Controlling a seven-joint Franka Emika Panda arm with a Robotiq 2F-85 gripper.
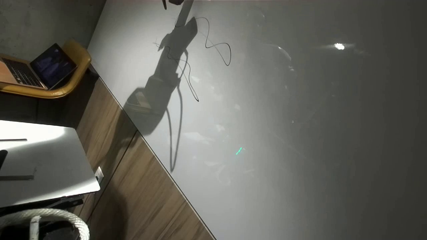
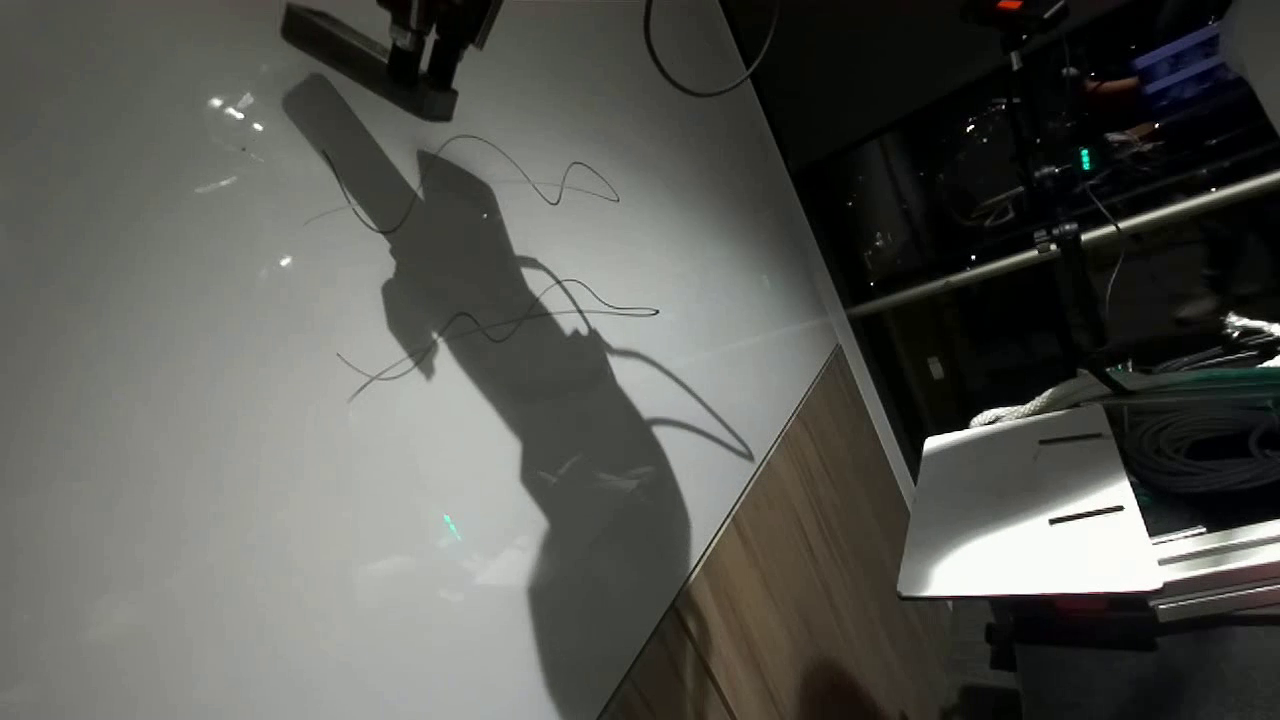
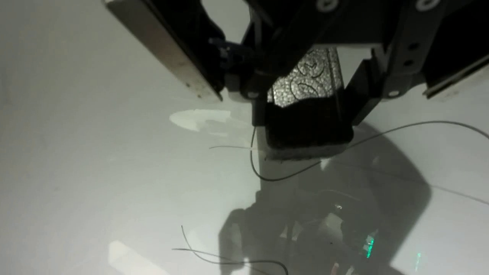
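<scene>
My gripper is shut on a dark block that looks like a board eraser, its silvery patterned face showing between the fingers. In exterior view 2 the block hangs near the top edge, apparently clear of the pale board. Two thin dark wavy lines, an upper line and a lower line, run across the board. The wrist view shows one line passing close by the block and another line lower down. Only small dark parts of the arm enter exterior view 1 at its top.
Wood panelling borders the board. A laptop sits on a yellow chair at the left, above a white panel. My arm's large shadow covers parts of both lines. Much of the board is bare.
</scene>
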